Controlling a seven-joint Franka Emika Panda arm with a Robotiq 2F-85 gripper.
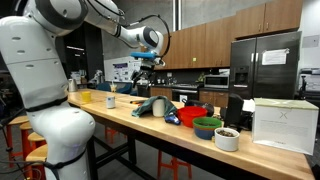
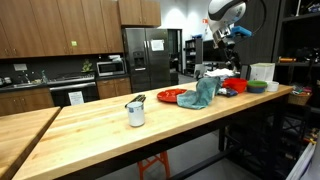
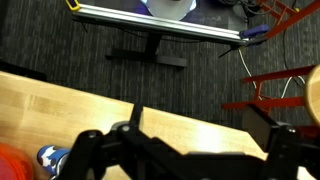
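Observation:
My gripper (image 1: 143, 77) hangs in the air above the long wooden table (image 2: 75, 141), clear of everything on it. In the wrist view two dark fingers (image 3: 129, 137) stand far apart at the lower edge, so the gripper is open and empty. A grey-green cloth (image 1: 156, 105) lies draped over something on the table. Beside it are a red bowl (image 1: 191, 115) and green bowls (image 1: 206, 122). Part of a red item (image 3: 13, 165) and a blue-and-white item (image 3: 50, 157) show at the wrist view's lower left.
A white bowl (image 1: 227, 139) and a white box (image 1: 281, 122) occupy one table end. Toward the other end stands a white cup (image 2: 136, 115), with bare wood around it. A red plate (image 2: 172, 96) lies near the cloth. Stools (image 1: 175, 164) stand under and beside the table.

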